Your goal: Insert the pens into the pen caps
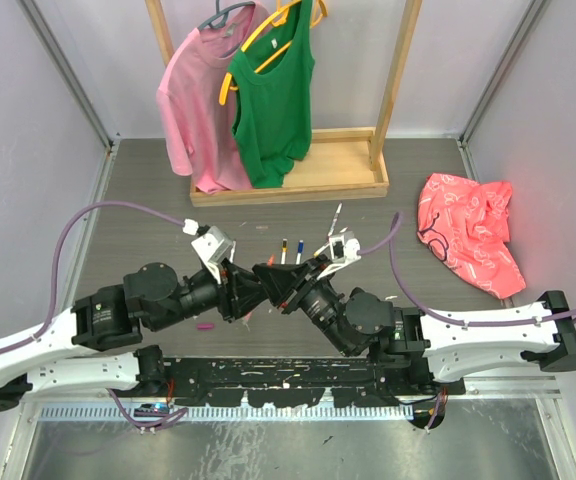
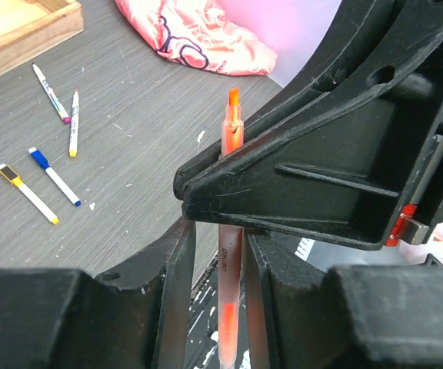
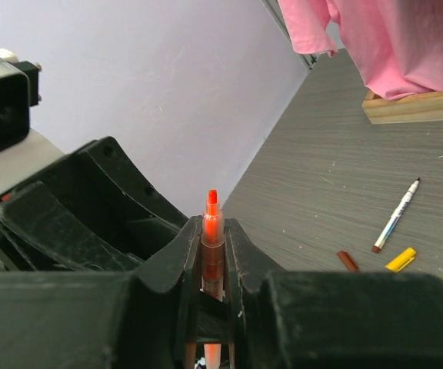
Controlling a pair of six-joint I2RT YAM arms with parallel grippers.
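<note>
An orange, clear-barrelled marker [image 2: 231, 269] stands upright between the two grippers, its orange tip pointing up. My right gripper is shut on it. In the left wrist view, the right gripper's black fingers [image 2: 298, 181] cross the barrel from the right. My left gripper is open a little lower, with fingers on either side of the barrel. A marker with a bare dark tip [image 3: 397, 215] lies on the table in the right wrist view, near a brown cap [image 3: 348, 260] and a yellow cap [image 3: 401, 260].
On the table lie a yellow-and-black-capped marker [image 2: 28, 194], a blue-capped marker [image 2: 54, 177] and slim markers [image 2: 74, 124]. A magenta cap [image 1: 205, 326] lies near the left arm. A wooden rack [image 1: 343, 165] with shirts stands behind; a pink cloth [image 1: 468, 230] lies right.
</note>
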